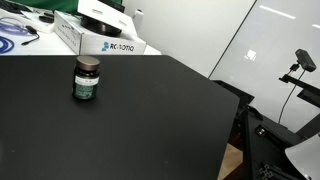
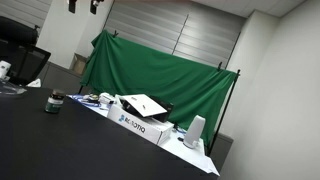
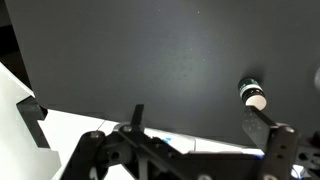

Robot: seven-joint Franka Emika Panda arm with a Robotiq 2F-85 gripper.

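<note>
A small dark bottle with a brown cap and a green label [image 1: 86, 83] stands upright on the black table [image 1: 150, 120], left of the middle in exterior view 1. Exterior view 2 has the same bottle [image 2: 55, 102] near the table's left end. Seen from above in the wrist view, the bottle [image 3: 252, 93] is at the right, just beyond one fingertip. My gripper is open, its fingers wide apart with only bare table between them. High above the table, the fingertips of the gripper [image 2: 84, 5] show at the upper left of exterior view 2.
A white Robotiq box [image 1: 98, 37] stands behind the table, with blue cables [image 1: 14, 28] to its left. Most of the black tabletop is clear. A green cloth [image 2: 155, 78] hangs in the background.
</note>
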